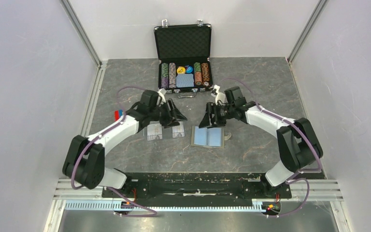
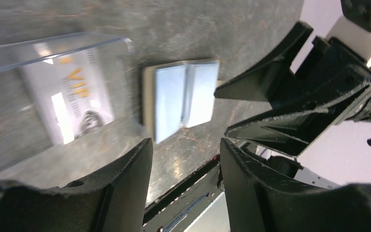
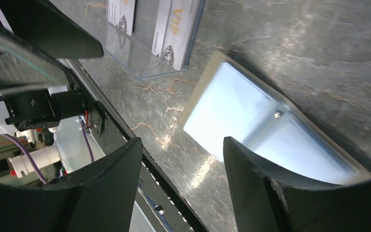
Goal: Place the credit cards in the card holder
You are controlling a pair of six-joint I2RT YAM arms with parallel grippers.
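An open card holder [image 1: 200, 137] with pale blue inner panels lies at the centre front, also filling the middle of the right wrist view [image 3: 232, 106]. Left of it is a clear tray of white VIP cards [image 1: 154, 131], also visible in the right wrist view [image 3: 173, 31]. My left gripper [image 1: 173, 117] is open above the tray, nothing between its fingers. My right gripper [image 1: 212, 118] hangs open above the card holder's upper part, also empty.
An open chip case [image 1: 184, 79] stands at the back. Small coloured items [image 1: 117, 116] lie at the far left, partly behind the left arm. The table is clear at both front corners.
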